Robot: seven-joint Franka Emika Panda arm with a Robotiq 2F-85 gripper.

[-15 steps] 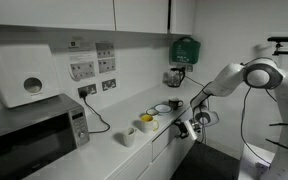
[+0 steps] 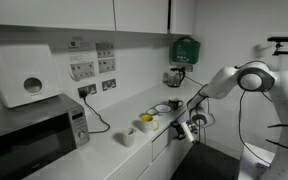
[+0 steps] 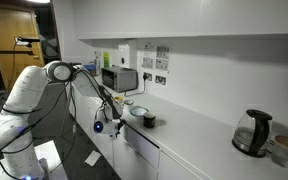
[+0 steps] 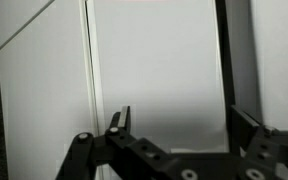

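My gripper stands open in the wrist view, its two dark fingers wide apart at the lower left and lower right. A white drawer or cabinet front (image 4: 159,65) fills the space ahead of it, with nothing visible between the fingers. Along the right of that panel runs a dark gap (image 4: 224,60). Whether the right finger touches the edge there I cannot tell. From outside, the arm (image 3: 96,85) reaches down to the cabinet fronts (image 3: 149,152) below the counter.
The long white counter (image 3: 209,150) carries a mug (image 2: 147,123), a white container (image 2: 129,137), bowls (image 2: 162,108), a dark pot (image 3: 150,119) and a kettle (image 3: 251,132). A microwave (image 2: 34,138) sits at the near end. Open floor (image 2: 206,162) lies before the cabinets.
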